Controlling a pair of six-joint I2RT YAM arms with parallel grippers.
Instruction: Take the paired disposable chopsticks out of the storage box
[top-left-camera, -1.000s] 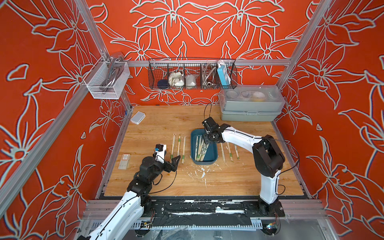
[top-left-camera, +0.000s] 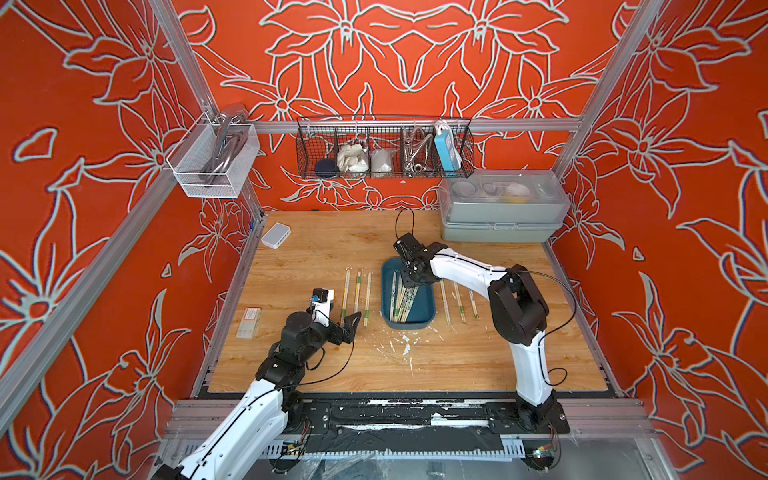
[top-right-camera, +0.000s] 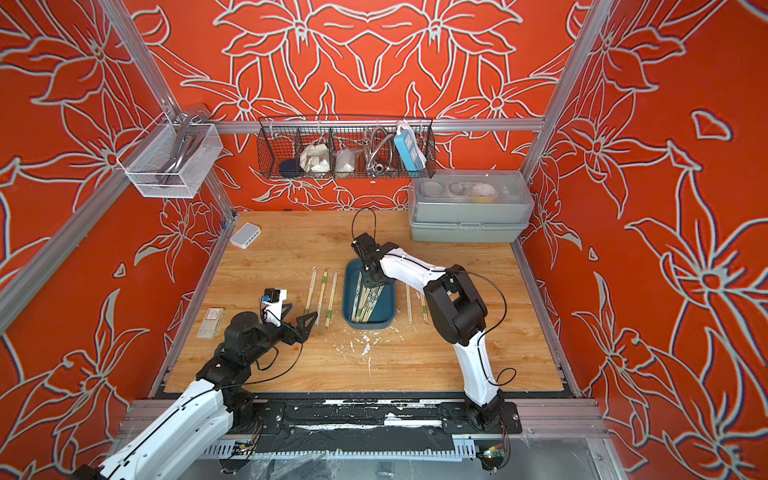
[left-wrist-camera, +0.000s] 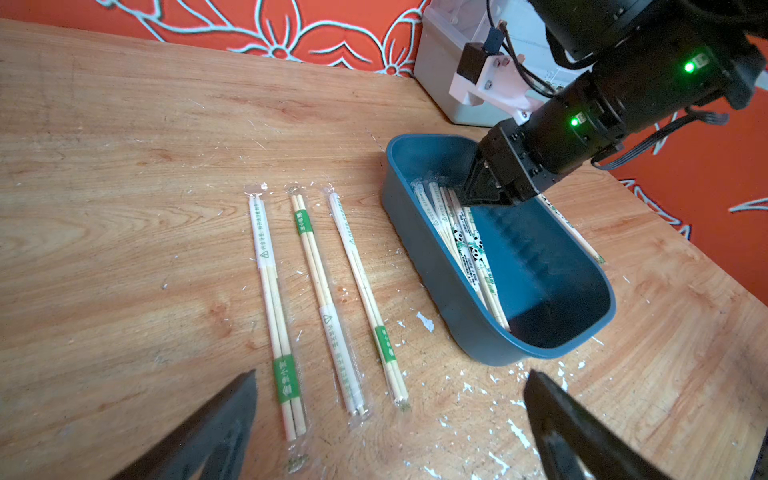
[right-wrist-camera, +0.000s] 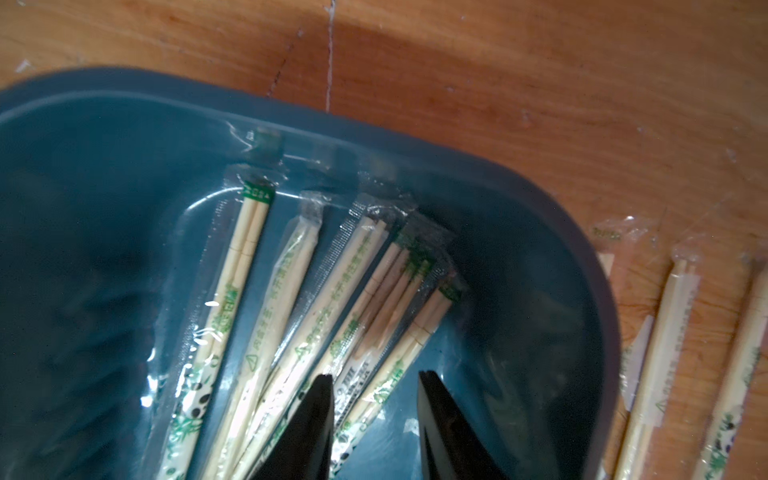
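The storage box, a dark blue bin (left-wrist-camera: 436, 272), stands mid-table. Inside lie several paired chopsticks in clear wrappers (right-wrist-camera: 308, 320), slanting side by side. My right gripper reaches down into the bin; its fingers are part open, one over the rightmost packs and the other over bare bin floor. Whether either touches a pack cannot be told. My left gripper is open and empty over the table, left of the bin. Three wrapped pairs (left-wrist-camera: 276, 312) lie in a row between it and the bin. More wrapped pairs (top-left-camera: 445, 300) lie right of the bin.
A lidded grey box (top-left-camera: 504, 208) stands at the back right. A wire basket (top-left-camera: 384, 152) hangs on the back wall. At the left are a small white device (top-left-camera: 276, 235) and a flat pale box (top-left-camera: 248, 322). The table behind the left row is clear.
My right gripper has shifted a little left over the packs in the bin, its arm swinging along. The left arm and the rows of chopsticks have stayed put.
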